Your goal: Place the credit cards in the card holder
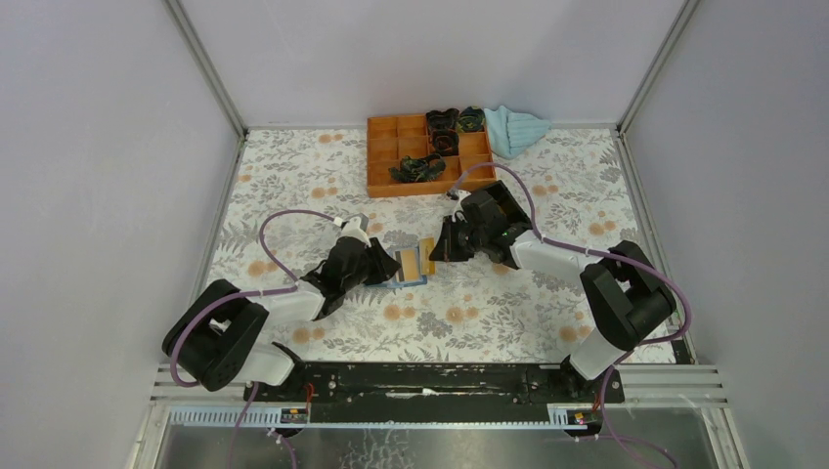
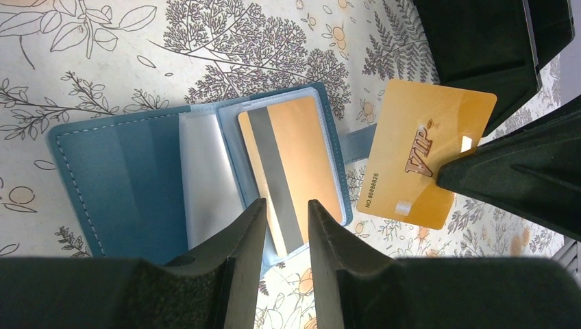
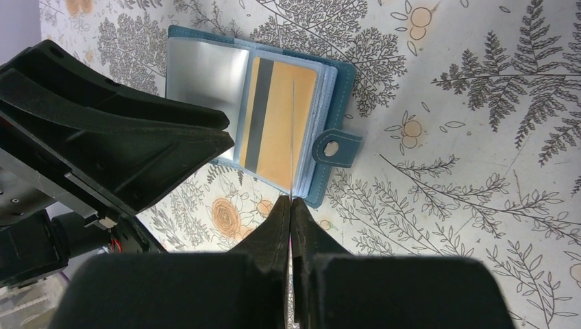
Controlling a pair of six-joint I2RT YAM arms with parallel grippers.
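The blue card holder (image 2: 120, 175) lies spread on the table between both grippers. A gold card with a dark stripe (image 2: 301, 151) sits in its clear sleeve. My left gripper is partly open over that sleeve's near edge, nothing visibly gripped. At the right of the left wrist view, a gold VIP card (image 2: 404, 147) is held by one edge in my right gripper (image 1: 437, 253). The right wrist view shows this card edge-on as a thin line above the shut fingertips (image 3: 279, 212), over the holder's sleeve. The holder's strap with a metal snap (image 3: 331, 149) sticks out sideways.
An orange compartment tray (image 1: 382, 156) holding dark items stands at the back, with a light blue cloth (image 1: 515, 131) beside it. A black box (image 1: 508, 202) sits behind the right gripper. The table's front is clear.
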